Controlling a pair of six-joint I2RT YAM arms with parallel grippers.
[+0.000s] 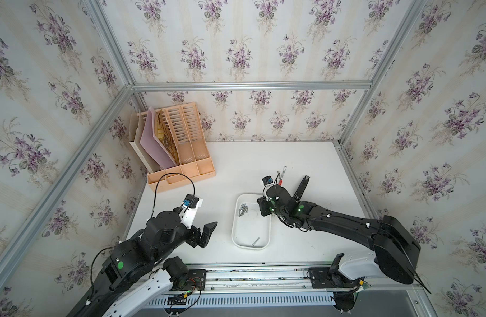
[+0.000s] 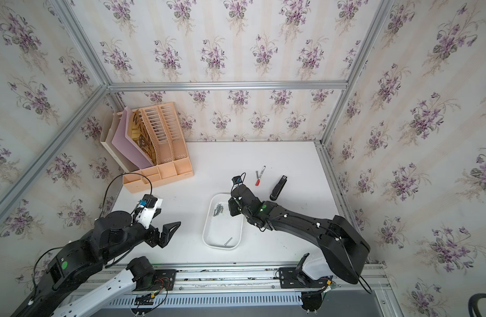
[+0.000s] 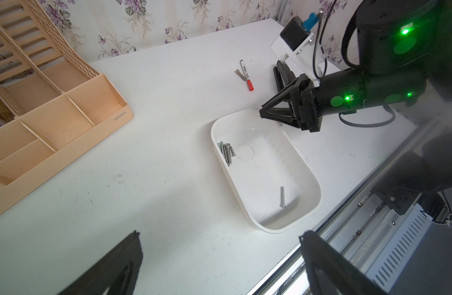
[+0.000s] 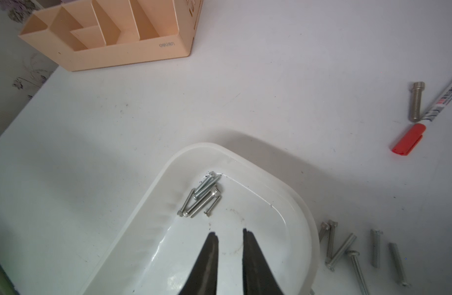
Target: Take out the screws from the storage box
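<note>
The white storage box (image 1: 251, 198) stands on the table. Inside, a cluster of several screws (image 4: 201, 196) lies near one corner of its far end, and one screw (image 3: 282, 196) rests alone near the front end. Over the far right part of the box is my right gripper, its narrow fingers parted and empty, with the cluster ahead in the right wrist view. My left gripper hangs left of the box, its fingers wide apart and empty. Several more screws (image 4: 341, 250) lie on the table just right of the box.
A wooden organizer (image 1: 182, 158) with folders stands at the back left. Behind the box lie a red-capped marker (image 4: 427, 125) and a bolt (image 4: 416, 100); a black object (image 2: 278, 187) is further right. Table between organizer and box is clear.
</note>
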